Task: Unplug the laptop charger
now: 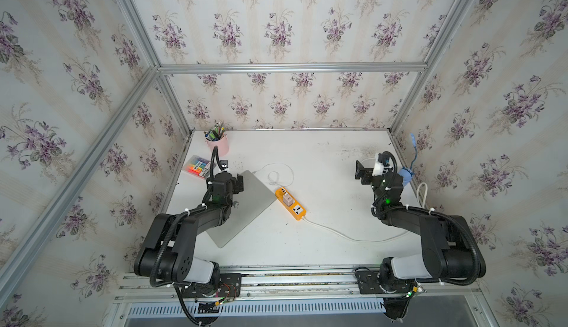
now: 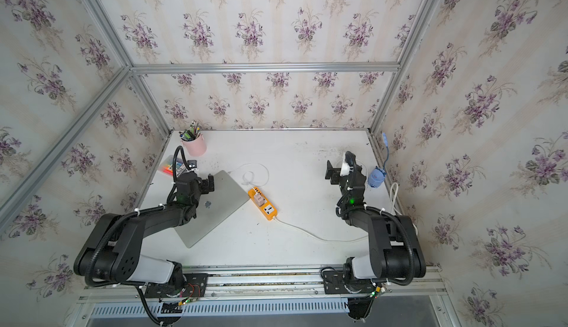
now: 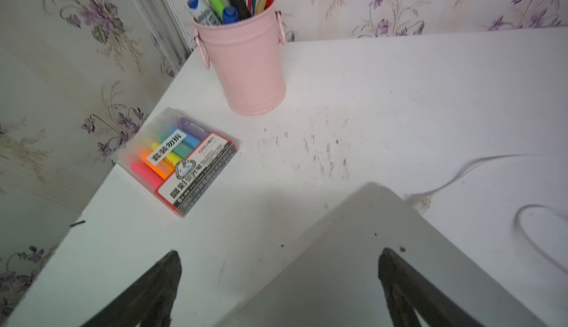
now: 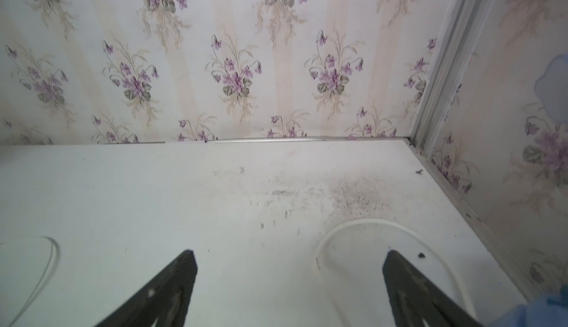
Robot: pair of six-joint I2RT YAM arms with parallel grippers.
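An orange power strip (image 1: 297, 210) lies mid-table, a pale charger plug (image 1: 288, 199) on it. A white cable loops from it to the grey laptop (image 1: 242, 220) on the left, where a connector (image 3: 422, 205) shows at the laptop's edge in the left wrist view. My left gripper hangs open over the laptop's far corner with nothing between its fingers. My right gripper is open and empty above the bare right side of the table, well right of the strip.
A pink pen cup (image 3: 248, 72) and a highlighter box (image 3: 174, 164) stand at the back left. A blue lamp (image 2: 376, 176) is at the right edge, with white cable loops nearby. The back middle of the table is clear.
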